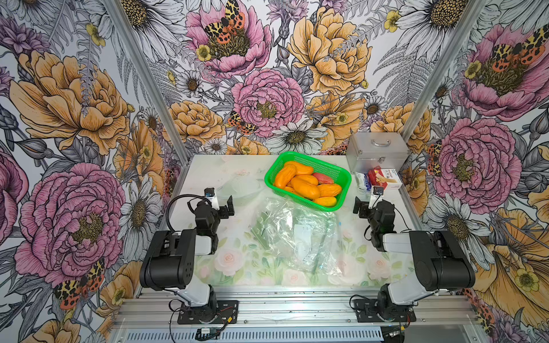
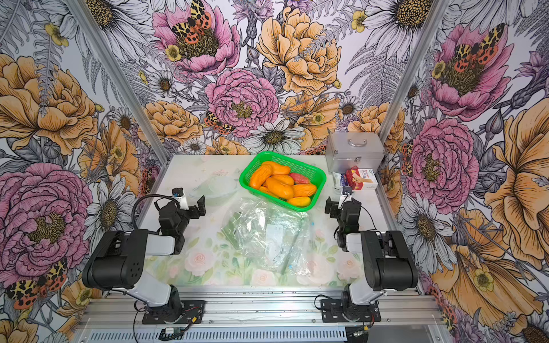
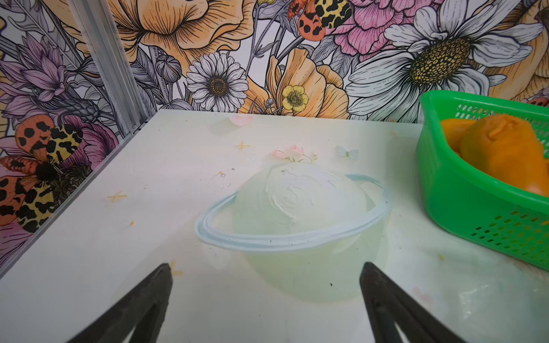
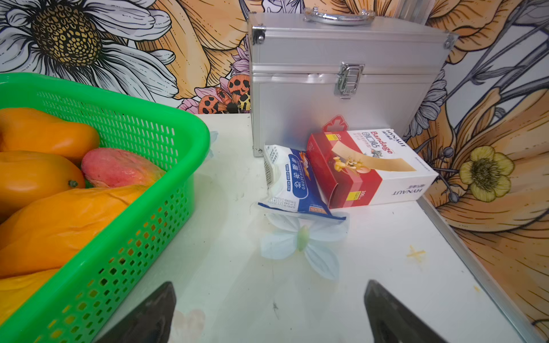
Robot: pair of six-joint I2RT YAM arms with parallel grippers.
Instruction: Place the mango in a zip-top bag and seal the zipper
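Observation:
A green basket [image 1: 268, 181] at the back centre of the table holds several yellow-orange mangoes [image 1: 305, 187] and one reddish mango [image 4: 119, 167]. In front of it a clear plastic bag [image 1: 286, 231] lies crumpled and flat; its zipper line is hard to make out. My left gripper stands open left of the bag, nothing between its fingers. On the other side, right of bag and basket, my right gripper is open and empty too. Both are apart from the mangoes and the bag.
A silver case [image 1: 377, 149] stands at the back right corner. Before it lie a red and white bandage box [image 4: 371, 167] and a small gauze packet [image 4: 292, 181]. The table's back left [image 3: 165, 171] is bare; its ringed planet is only a printed pattern.

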